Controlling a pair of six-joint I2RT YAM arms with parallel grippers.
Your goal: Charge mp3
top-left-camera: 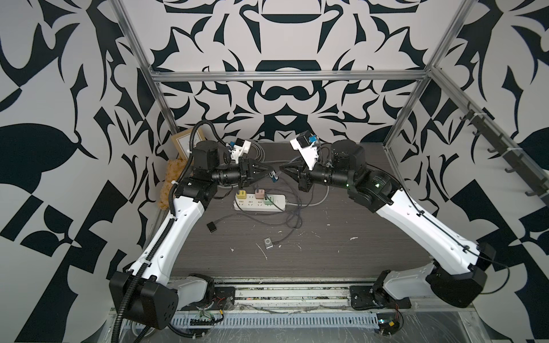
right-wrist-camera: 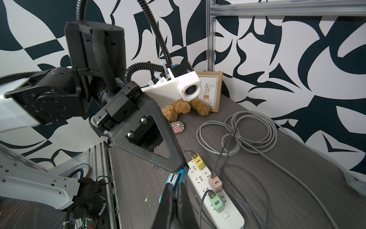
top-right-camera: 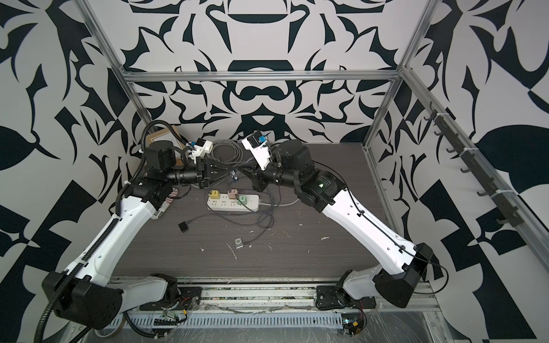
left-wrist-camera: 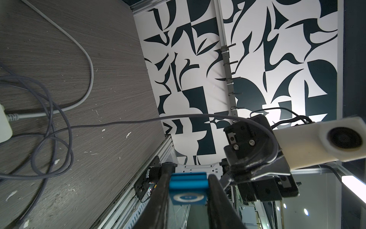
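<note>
A small blue mp3 player (left-wrist-camera: 188, 187) is pinched between the fingers of my left gripper, off the table above the power strip (top-left-camera: 260, 203). From the right, my right gripper faces it, shut, its fingertips close to the player (right-wrist-camera: 177, 177). A thin grey cable (left-wrist-camera: 171, 118) rises from the table and curls round into the right gripper's fingers, which appear shut on its end. The cable's plug is hidden by the fingers, so I cannot tell whether it touches the player.
Yellow (right-wrist-camera: 198, 161), pink (right-wrist-camera: 215, 183) and green (right-wrist-camera: 216, 203) adapters sit in the strip. Two loose plugs, one black (top-left-camera: 212, 227) and one silver (top-left-camera: 268, 243), lie in front. Coiled grey cable (right-wrist-camera: 266, 141) lies behind. The table's right side is clear.
</note>
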